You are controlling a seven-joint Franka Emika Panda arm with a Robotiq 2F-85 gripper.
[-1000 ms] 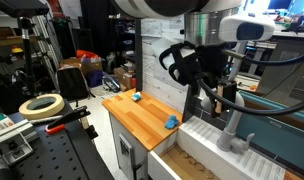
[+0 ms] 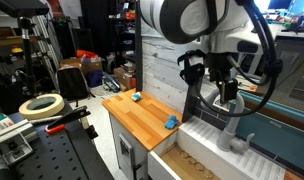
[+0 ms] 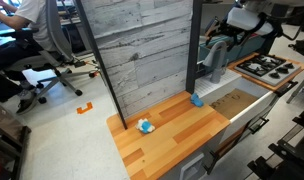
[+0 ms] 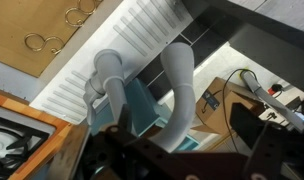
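Note:
A grey faucet [image 2: 230, 130] stands upright behind the open drawer, and its pipes fill the middle of the wrist view. The curved spout [image 4: 179, 85] comes down between the dark parts of my gripper, which stand apart with a clear gap. My gripper [image 2: 224, 98] hangs beside the upper part of the faucet in the first exterior view, partly hidden by the arm. Whether it touches the spout cannot be told. The wooden drawer [image 3: 232, 103] is pulled out and holds several small rings [image 4: 54, 46].
A blue object [image 2: 172, 121] and a smaller blue-and-white one [image 3: 145, 125] rest on the wooden counter [image 3: 170, 140], whose middle is mostly clear. A stove [image 3: 267, 66] lies beyond the faucet. A white plank wall [image 3: 147, 60] stands behind the counter.
The arm has risen slightly and shifted right, with the gripper now turned closer to the faucet top. Its black cable has swung. The counter objects and drawer look unmoved.

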